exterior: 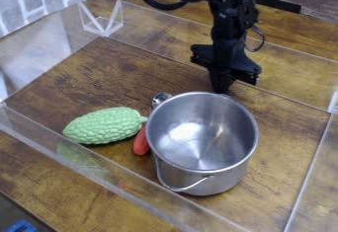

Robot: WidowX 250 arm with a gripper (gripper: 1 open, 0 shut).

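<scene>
My black gripper (pixel 224 70) hangs low over the wooden surface behind a steel pot (pixel 201 142), its tips at or close to the wood. It looks shut, with nothing visible held in it. A green bumpy vegetable (pixel 103 126) lies left of the pot. A red object (pixel 141 145) is partly hidden by the pot, and a small silver object (pixel 160 100) sits at the pot's back left.
Clear plastic walls (pixel 40 45) enclose the wooden work area (pixel 99 78). The back left and the right side of the wood are largely bare. A small blue object lies at the bottom left corner, outside the walls.
</scene>
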